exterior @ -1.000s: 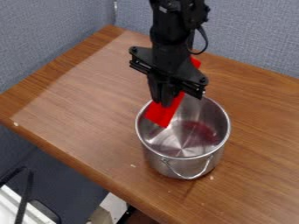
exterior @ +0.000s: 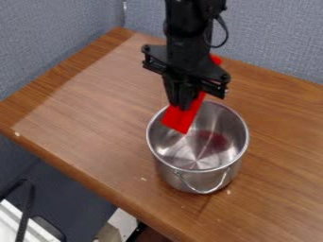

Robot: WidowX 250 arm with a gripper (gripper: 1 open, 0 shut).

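The black gripper (exterior: 184, 93) hangs above a steel pot (exterior: 195, 165) on the wooden table. A thin red object (exterior: 182, 117) hangs at its fingers, tilted, over the pot's opening; the fingers are shut. The red object's far end shows behind the arm, mostly hidden.
The wooden table (exterior: 76, 104) is clear to the left and right of the pot. Grey padded walls stand at the back and left. A dark gap with white and black items lies beyond the table's front left edge.
The gripper and the thin red object have moved slightly to the right over the pot. The pot stays in place.
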